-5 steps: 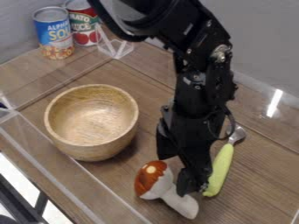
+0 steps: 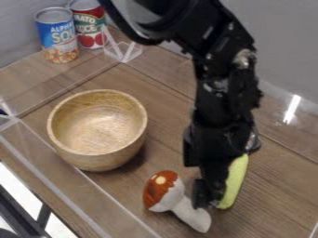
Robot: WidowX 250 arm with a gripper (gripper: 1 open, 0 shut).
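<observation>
The black gripper is low over the right part of the wooden surface, open, just behind a toy mushroom and beside a green-handled utensil. The mushroom, with orange-brown spotted cap and white stem, lies on its side at the front. The green handle lies to its right, partly hidden by the gripper. A wooden bowl stands to the left.
An Alphabet soup can and a tomato sauce can stand at the back left. The surface between cans and bowl is mostly clear. A grey wall runs behind.
The gripper and arm have shifted slightly right, now covering more of the utensil's far end. The mushroom and bowl have stayed in place.
</observation>
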